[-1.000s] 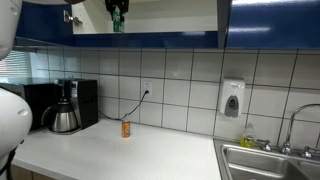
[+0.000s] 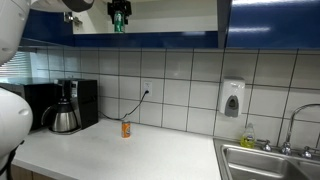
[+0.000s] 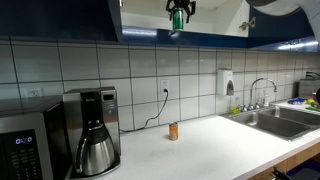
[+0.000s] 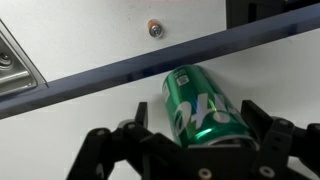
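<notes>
A green can with white markings (image 4: 200, 105) fills the middle of the wrist view. In both exterior views the green can (image 2: 119, 22) (image 3: 178, 19) is high up at the open upper cabinet, close to its blue lower edge (image 2: 160, 41). My gripper is open around the can, with one dark finger on either side of it. From outside, the gripper (image 2: 119, 10) shows only as a dark shape at the can's upper part. Whether the fingers touch the can, and whether its base rests on the shelf, I cannot tell.
Far below, a small orange can (image 2: 126, 129) (image 3: 173, 131) stands on the white counter (image 2: 150, 155). A steel coffee jug (image 2: 65, 117) and machine are at the left, and a sink (image 2: 265, 163) at the right. The cabinet to the can's right looks clear.
The green can and the gripper have shifted very slightly to the right and down in exterior view 1. The counter objects have not moved.
</notes>
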